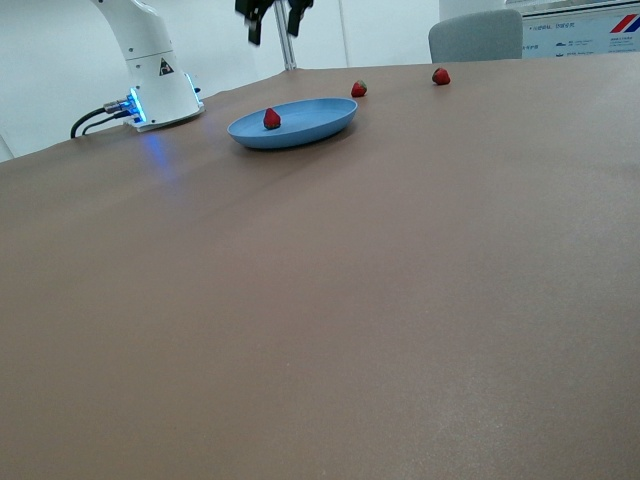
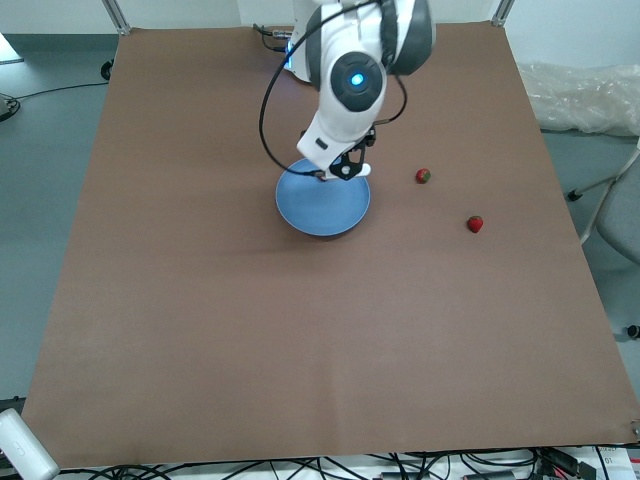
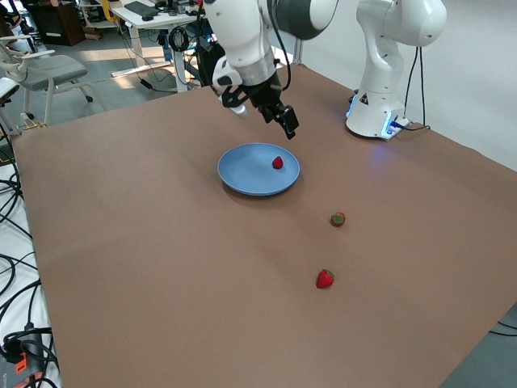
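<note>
A blue plate (image 2: 310, 210) (image 1: 310, 130) (image 3: 246, 174) holds one strawberry (image 1: 272, 119) (image 3: 277, 162). Two more strawberries lie on the brown table to the plate's right in the left view: one farther back (image 2: 423, 176) (image 1: 359, 90) (image 3: 338, 219), one nearer the front (image 2: 475, 224) (image 1: 441, 77) (image 3: 325, 279). My gripper (image 1: 274, 30) hangs above the plate; in the top view its two black fingers stand apart with nothing between them. In the right view it sits over the plate's back part.
Wide bare table (image 2: 310, 340) surrounds the plate. A white robot base (image 1: 165, 95) with cables stands at the table's edge. Chairs and cable bundles lie beyond the edges.
</note>
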